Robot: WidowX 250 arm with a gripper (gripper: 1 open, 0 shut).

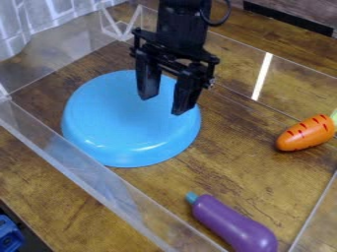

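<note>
My black gripper (168, 84) hangs over the back part of a round blue disc (112, 128), in the middle upper view. Its two fingers stand apart with nothing visible between them. At the front right lies a purple toy eggplant (231, 221), and at the right edge an orange toy carrot (303, 134).
Clear plastic walls edge the wooden floor (237, 148), along the left, back and right. A dark blue object (8, 236) sits outside at the bottom left corner. Bare wood lies between the disc and the carrot.
</note>
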